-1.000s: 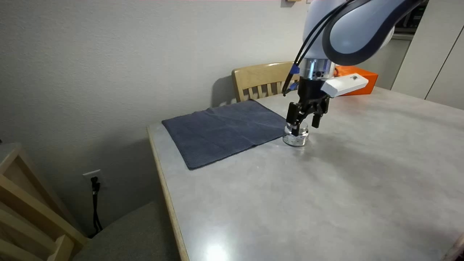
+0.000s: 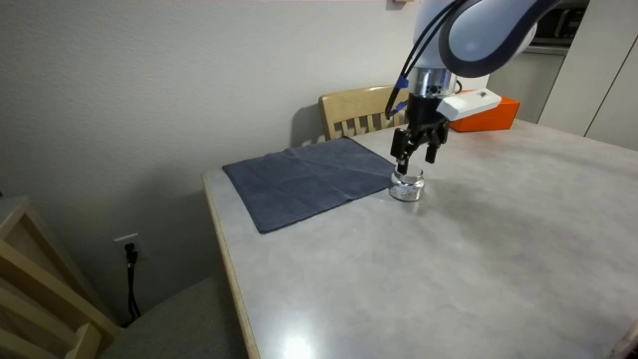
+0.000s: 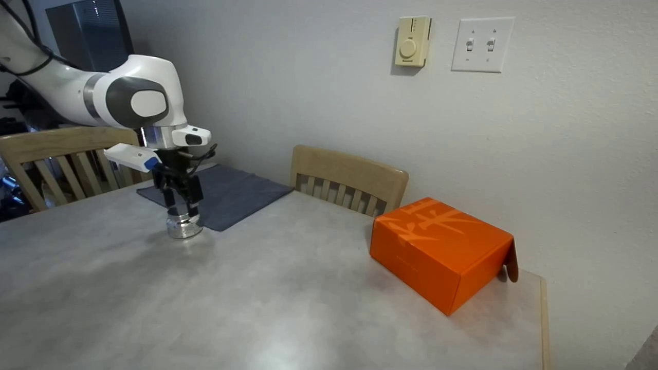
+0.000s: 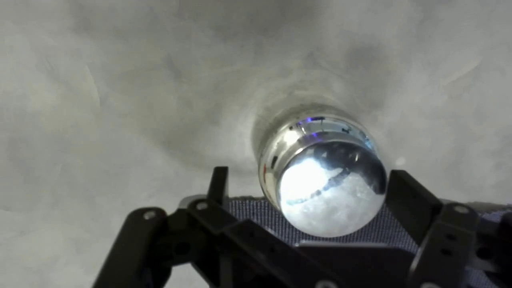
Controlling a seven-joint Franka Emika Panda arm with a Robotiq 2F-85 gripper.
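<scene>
A small, round, shiny silver metal object (image 2: 406, 187) stands on the grey table beside the edge of a dark blue-grey cloth (image 2: 311, 179). My gripper (image 2: 416, 162) is open just above it, pointing down. Seen from the wrist, the object's mirror-like round top (image 4: 333, 192) lies between the black fingers, close to the right one and with a wide gap to the left one. Whether the right finger touches it I cannot tell. The second outside view shows the gripper (image 3: 181, 207) over the metal object (image 3: 183, 226) as well.
An orange box (image 3: 441, 246) sits near the table's far end, by the wall. Wooden chairs (image 3: 348, 176) stand against the table. The wide middle and front of the tabletop (image 2: 478, 263) are clear.
My gripper has risen a little and shifted slightly left in the first outside view. The metal object and the cloth have stayed in place.
</scene>
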